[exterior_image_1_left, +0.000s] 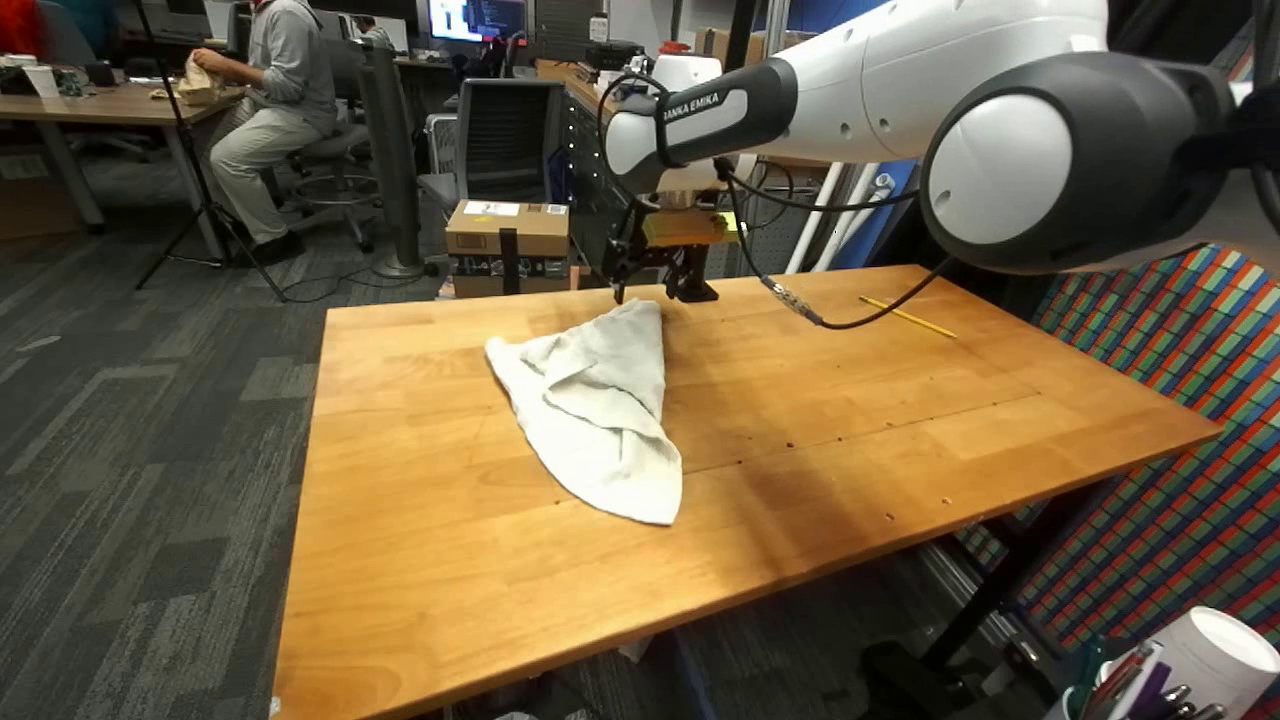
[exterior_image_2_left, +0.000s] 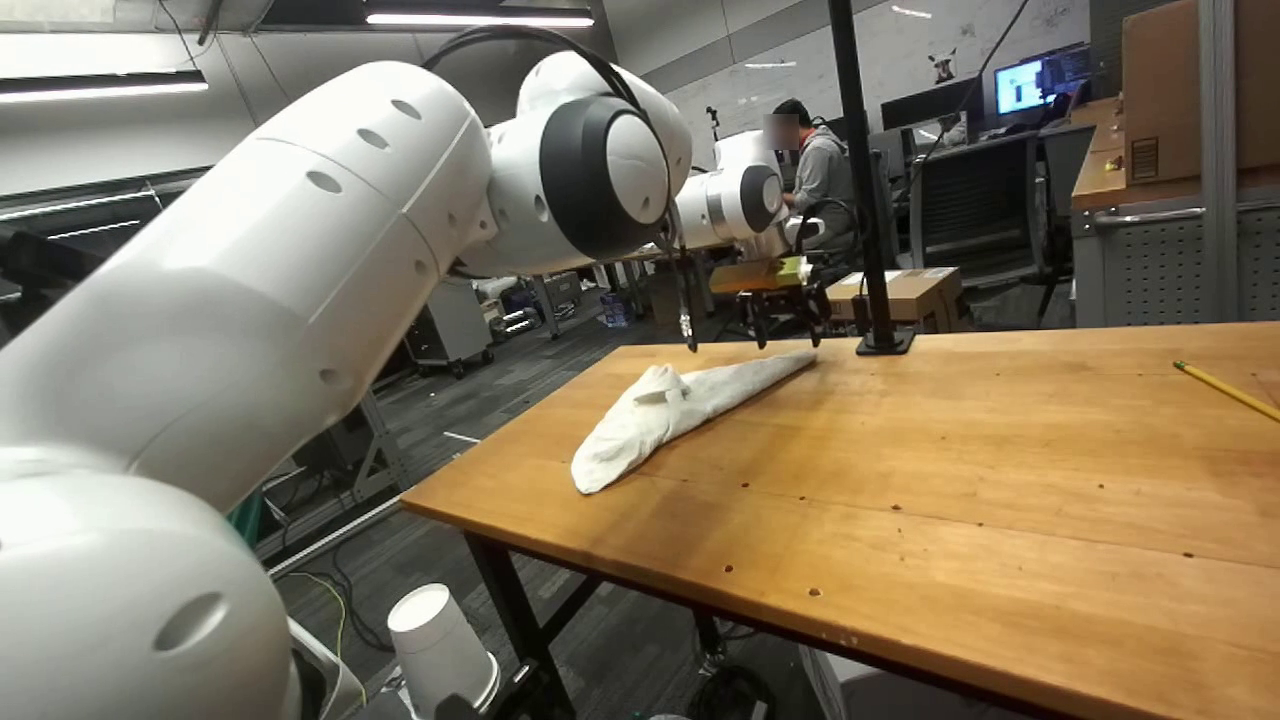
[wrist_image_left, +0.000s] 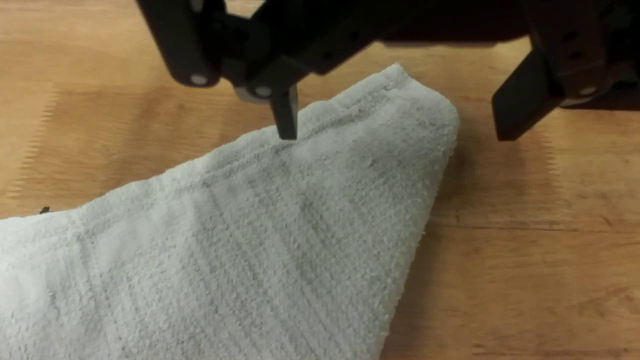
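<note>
A white towel (exterior_image_1_left: 597, 414) lies rumpled and partly folded on the wooden table, with a narrow corner toward the far edge. Over that far corner hangs my gripper, open, its fingers on either side of the tip in the wrist view. The left finger (wrist_image_left: 286, 114) overlaps the towel's edge in that view, while the right finger (wrist_image_left: 525, 99) is over bare wood. Whether either one touches the cloth, I cannot tell. In exterior view 2 the gripper (exterior_image_2_left: 788, 342) is just above the thin end of the towel (exterior_image_2_left: 684, 414).
A black post (exterior_image_2_left: 885, 342) rises from the table's far edge, close to the gripper. A yellow pencil (exterior_image_1_left: 908, 317) lies at the far right. Most of the wooden tabletop (exterior_image_1_left: 840, 444) is bare, including the front and right.
</note>
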